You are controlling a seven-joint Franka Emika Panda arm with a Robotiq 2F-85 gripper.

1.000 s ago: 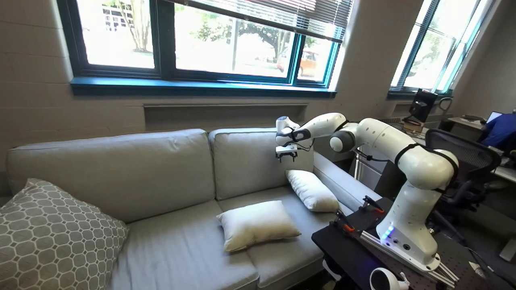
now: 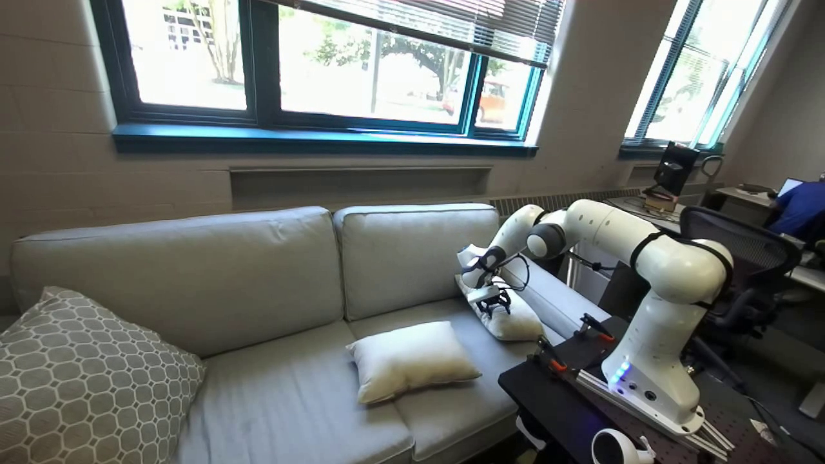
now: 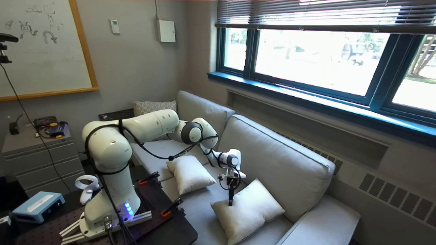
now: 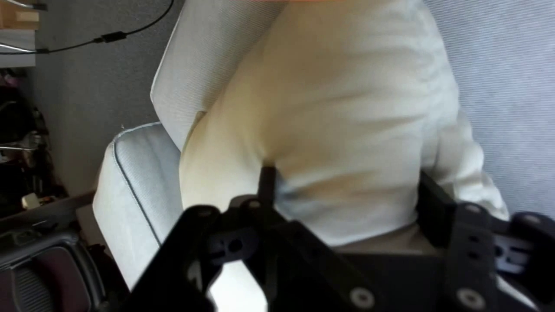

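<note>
Against the sofa's right arm in exterior view 1 leans a cream pillow (image 2: pixel 516 321). My gripper (image 2: pixel 499 310) is down at this pillow. In the wrist view the fingers of my gripper stand well apart, and pale fabric of the pillow (image 4: pixel 348 119) lies between them. The left finger (image 4: pixel 268 182) dents the cloth; the right one is close to the pillow's edge. Exterior view 2 has my gripper (image 3: pixel 231 200) pointing down onto the left part of the pillow (image 3: pixel 255 208). How firmly the cloth is touched cannot be told.
A second cream pillow (image 2: pixel 414 359) lies mid-seat, and a patterned pillow (image 2: pixel 93 379) fills the left end. The sofa's backrest (image 2: pixel 417 251) rises behind my gripper. The black table (image 2: pixel 541 386) carries the arm's base and clamps. The left seat is partly bare.
My gripper was above the pillow in front of the backrest; it has come down and slightly right onto the pillow. The pillows appear to lie where they were.
</note>
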